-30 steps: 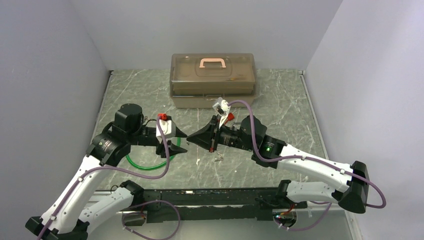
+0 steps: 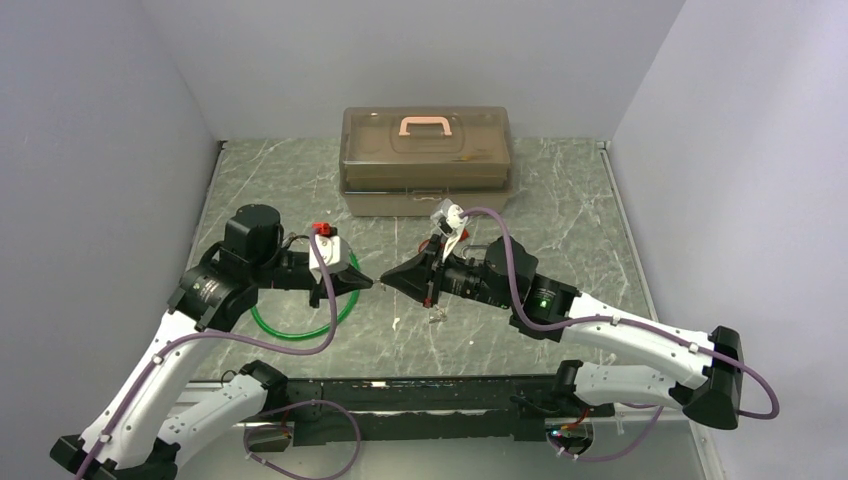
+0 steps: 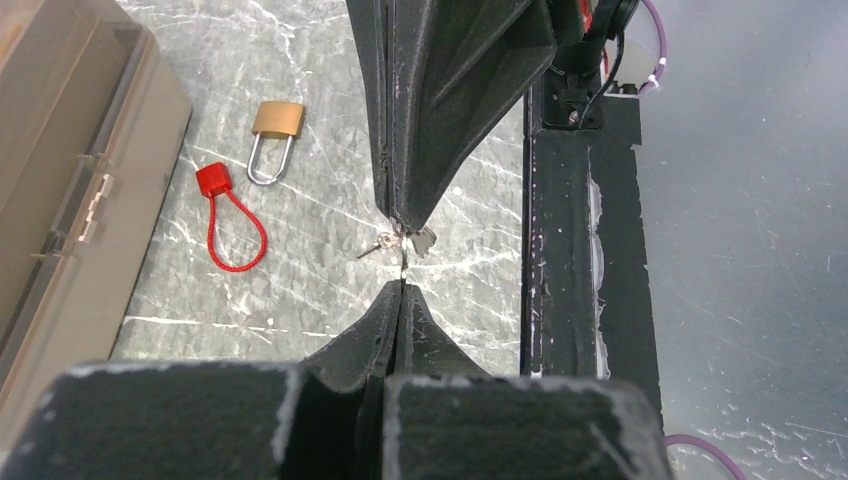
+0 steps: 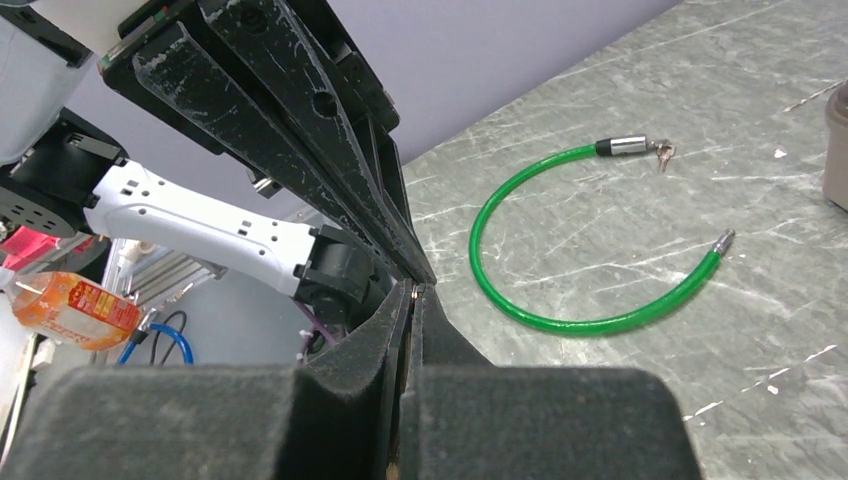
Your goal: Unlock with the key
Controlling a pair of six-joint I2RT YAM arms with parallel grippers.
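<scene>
My two grippers meet tip to tip over the table. Both are shut; a small thin silver piece, probably a key, shows between their tips in the left wrist view, and I cannot tell which holds it. Below lie loose keys (image 3: 388, 240), a brass padlock (image 3: 278, 120) and a red cable lock (image 3: 215, 181). A green cable lock (image 4: 620, 318) with keys (image 4: 664, 156) at one end lies on the table.
A lidded toolbox (image 2: 425, 160) stands at the back middle of the marble table (image 2: 580, 200). Grey walls bound the sides and back; a dark rail runs along the front edge.
My left gripper has closed since a second ago.
</scene>
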